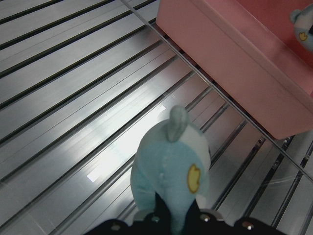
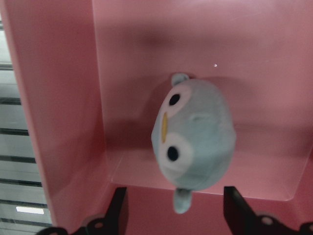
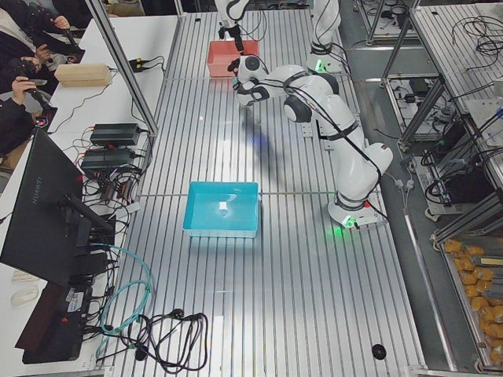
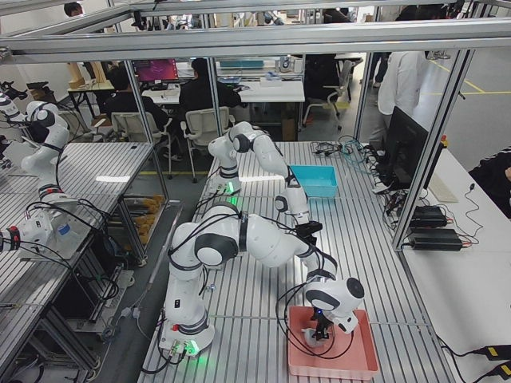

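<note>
A light-blue plush (image 1: 166, 166) is held in my left gripper, shut on it, above the metal table just outside the pink bin (image 1: 225, 58). A second plush, a pale blue one with white eye patches and a yellow beak (image 2: 193, 132), lies inside that bin. My right gripper hangs open over it, fingers apart, nothing gripped. In the camera right view the pink bin (image 4: 359, 359) stands at the near end of the table.
An empty turquoise bin (image 3: 220, 212) stands mid-table in the camera left view. Cables (image 3: 173, 338), a monitor (image 3: 43, 212) and power units (image 3: 110, 157) line one side. The table between the bins is largely clear.
</note>
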